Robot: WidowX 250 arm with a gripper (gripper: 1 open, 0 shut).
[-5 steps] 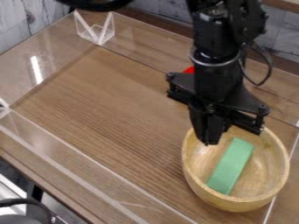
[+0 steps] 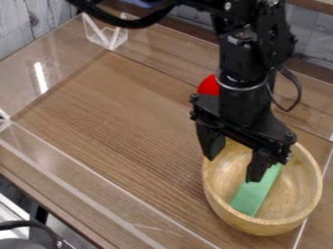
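Observation:
My black gripper is lowered over a round tan bowl at the lower right, its two fingers spread apart above the bowl's back part. A green flat rectangular object lies in the bowl, partly hidden by the gripper. A red object shows behind the arm, mostly hidden.
The wooden table is clear on the left and middle. A clear plastic holder stands at the back left. Dark cables lie at the lower left edge.
The gripper has shifted slightly over the bowl, with its fingers showing somewhat lower and nearer the green object. The bowl and green object look unmoved.

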